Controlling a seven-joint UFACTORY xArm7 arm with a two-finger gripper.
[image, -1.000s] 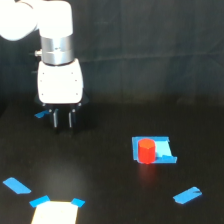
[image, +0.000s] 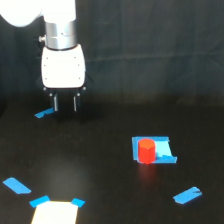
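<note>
At the upper left my gripper (image: 65, 104) points down with two thin dark fingers apart, open, and nothing shows between them. It hangs well to the left of a red block (image: 147, 152). That block sits on the left part of a light patch (image: 163, 148) framed by blue tape (image: 151, 138). The block and gripper are far apart.
A pale yellowish square (image: 55, 213) lies at the bottom edge, with blue tape at its corners. Loose blue tape strips mark the table at left (image: 16, 186) and right (image: 187, 195). The middle of the table is clear.
My gripper has risen in the view, and its fingers appear wider apart. The red block and the tape have not moved.
</note>
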